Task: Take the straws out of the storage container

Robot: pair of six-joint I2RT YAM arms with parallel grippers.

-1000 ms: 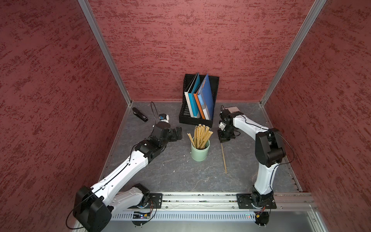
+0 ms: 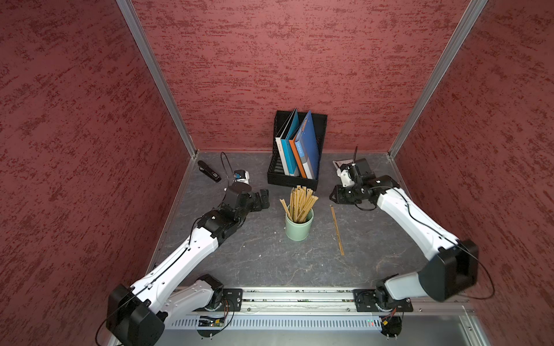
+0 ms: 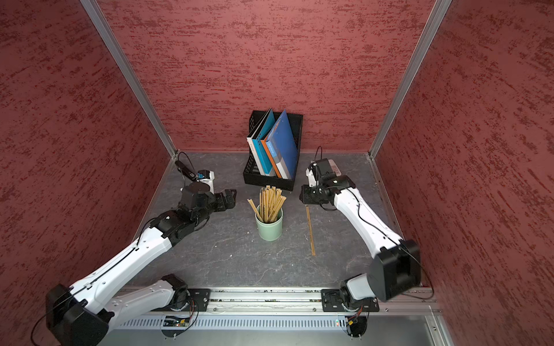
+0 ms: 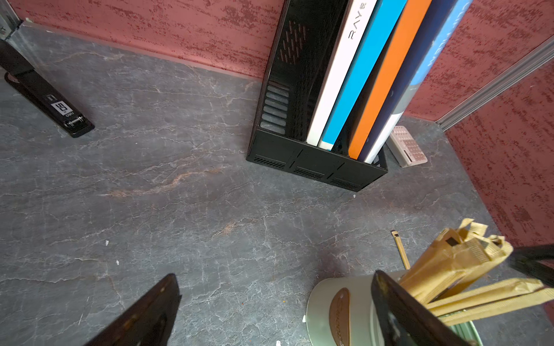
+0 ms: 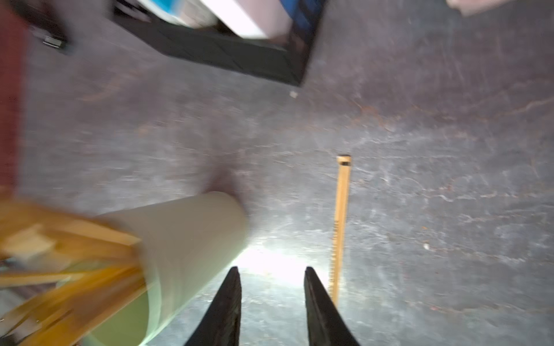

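Note:
A green container (image 2: 297, 229) holds a bunch of paper-wrapped straws (image 2: 300, 200) standing and leaning out of its mouth. One straw (image 5: 341, 210) lies on the table to the container's right. My left gripper is open and empty, left of the container, with straws near its right finger in the left wrist view. My right gripper is open and empty, raised over the table right of the container, behind the lying straw.
A black rack (image 2: 291, 181) with binders stands at the back centre. A black stapler (image 2: 209, 170) lies at back left, a pale calculator (image 4: 407, 146) at back right. The table front is clear.
My right arm has swung up and become more folded, its gripper lifting away from the lying straw, which has shifted slightly. My left arm has moved very slightly left.

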